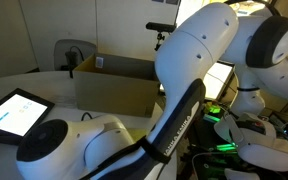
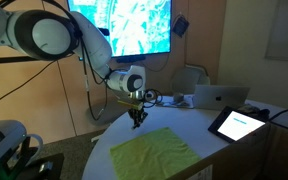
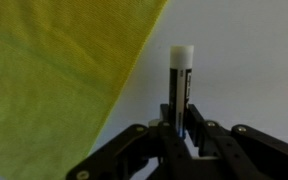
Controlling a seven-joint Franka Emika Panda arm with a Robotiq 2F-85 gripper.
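In the wrist view a slim marker-like object [image 3: 181, 75], white at its far end with a dark label band, stands out from between the fingers of my gripper, which is shut on it. Left of it spreads a yellow-green cloth [image 3: 54, 80], its edge running diagonally past the object. Exterior view 2 has my gripper [image 2: 138, 118] pointing down over the white table, just beyond the far left side of the cloth [image 2: 156, 155]; the held object is too small to make out there. My arm covers the gripper in exterior view 1.
A cardboard box [image 1: 114, 90] stands on the table, with a lit tablet [image 1: 17, 114] beside it. Farther back in exterior view 2 are a laptop [image 2: 221, 96] and a chair [image 2: 189, 76]. Bare white table [image 2: 189, 125] lies between cloth and laptop.
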